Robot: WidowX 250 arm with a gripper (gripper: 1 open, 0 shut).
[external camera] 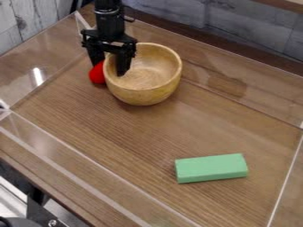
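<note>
The black gripper (109, 55) reaches down from the top at the left edge of a tan round bowl (151, 71), its fingers at the rim; whether they grip it is hard to tell. A red round object (97, 74) lies just left of the bowl, partly hidden by it and the gripper. A green block (211, 168) lies at the lower right, apart from both.
The wooden tabletop (142, 151) is clear across the middle, right and lower left. Grey walls stand along the back, and the table's edge runs along the left.
</note>
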